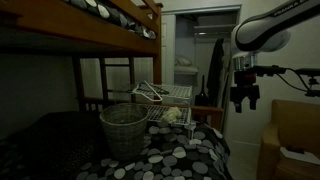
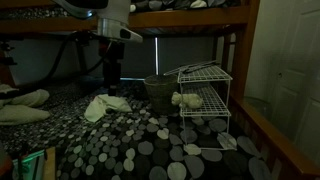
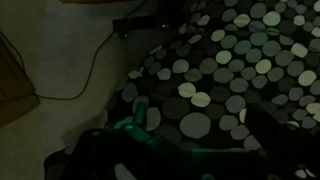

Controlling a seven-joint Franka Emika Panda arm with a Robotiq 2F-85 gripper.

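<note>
My gripper (image 1: pixel 245 104) hangs in the air at the right of exterior view 1, pointing down with its fingers apart and nothing between them. Exterior view 2 has the gripper (image 2: pixel 112 80) above the bed near a crumpled white cloth (image 2: pixel 106 107). Below the fingers in the wrist view lies a dark bedspread (image 3: pixel 195 125) with grey and pale dots. A woven basket (image 1: pixel 124 132) stands on the bed, beside a white wire rack (image 2: pixel 205 73). Hangers (image 1: pixel 150 92) rest on the rack's top, and a pale bundle (image 2: pixel 187 100) sits on its lower shelf.
An upper bunk (image 1: pixel 90 38) overhangs the bed. A tan armchair (image 1: pixel 296 135) stands at the right, and an open closet (image 1: pixel 205 60) is behind. In the wrist view a thin cable (image 3: pixel 92 65) runs across the floor. Much of the bedspread is bare.
</note>
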